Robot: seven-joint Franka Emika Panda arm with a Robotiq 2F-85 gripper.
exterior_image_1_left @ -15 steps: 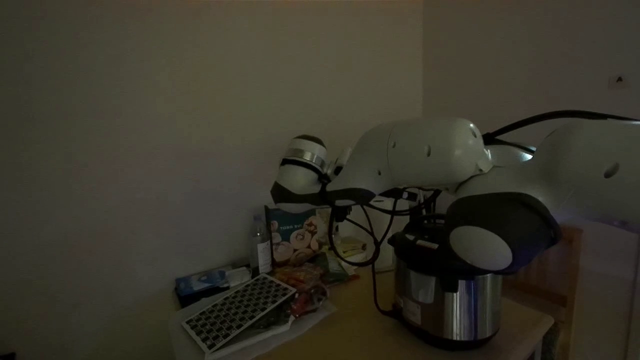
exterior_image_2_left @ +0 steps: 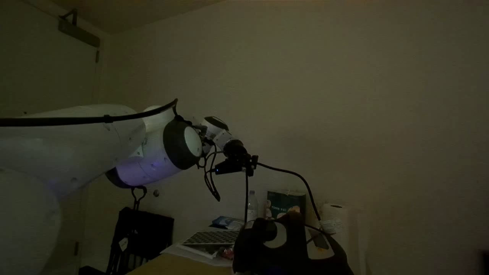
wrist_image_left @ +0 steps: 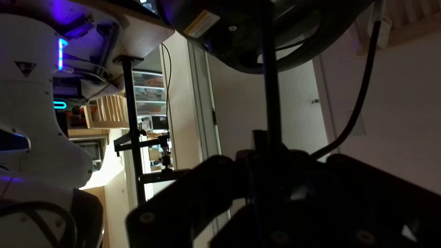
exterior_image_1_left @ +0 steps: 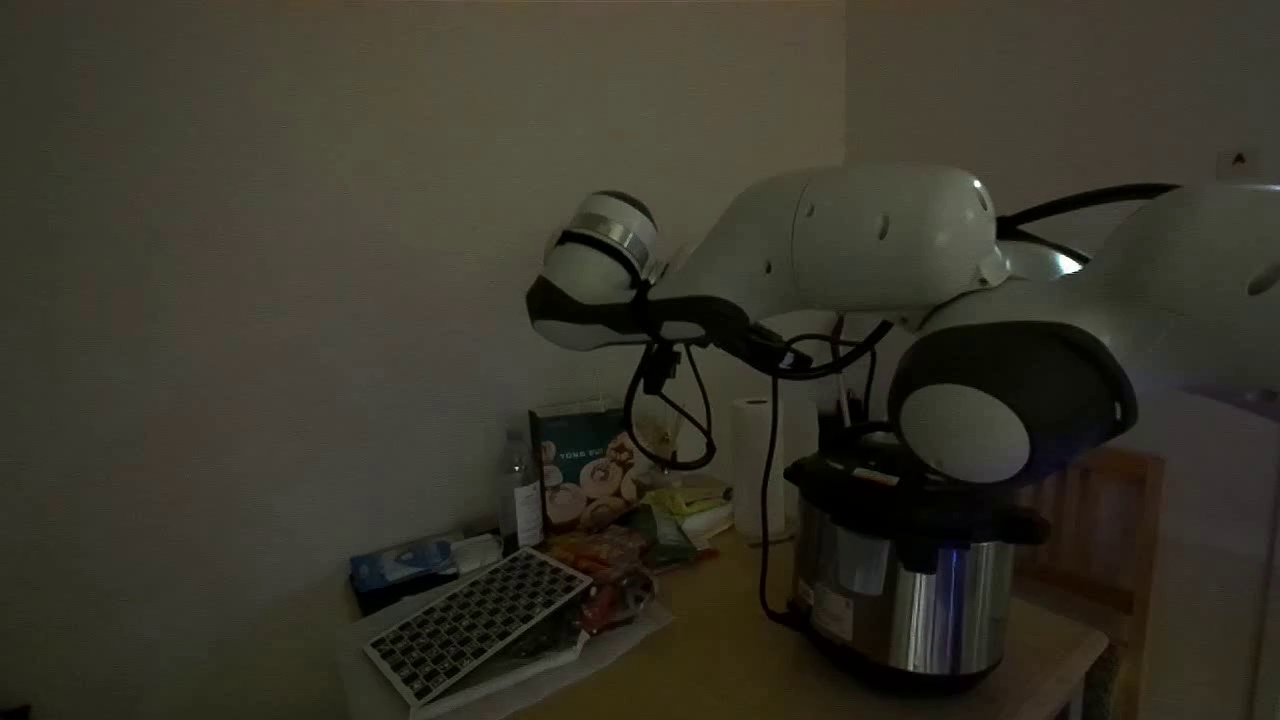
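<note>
My gripper (exterior_image_2_left: 253, 165) is raised above the table, shut on a black cable (exterior_image_2_left: 289, 172). From the fingers one length of this cable arcs to the right and another hangs straight down in exterior view 2. Two strands of the black cable (wrist_image_left: 366, 78) also meet at the dark fingers in the wrist view; the exact grip is too dark to make out. The pressure cooker (exterior_image_1_left: 906, 612), steel with a black lid, stands on the table, and a cable runs down to its base. In exterior view 1 the fingertips show below the arm, holding the cable.
A white-framed keyboard-like panel (exterior_image_1_left: 480, 624), a clear bottle (exterior_image_1_left: 521, 492), a green box (exterior_image_1_left: 588, 468), food packets (exterior_image_1_left: 690, 498) and a paper roll (exterior_image_1_left: 753, 468) crowd the table's back and left. Bare tabletop (exterior_image_1_left: 708, 648) shows left of the cooker.
The arm has risen, and the cable has been drawn up with it. The cooker has shifted slightly or stayed nearly in place; the packets and panel have not moved.
</note>
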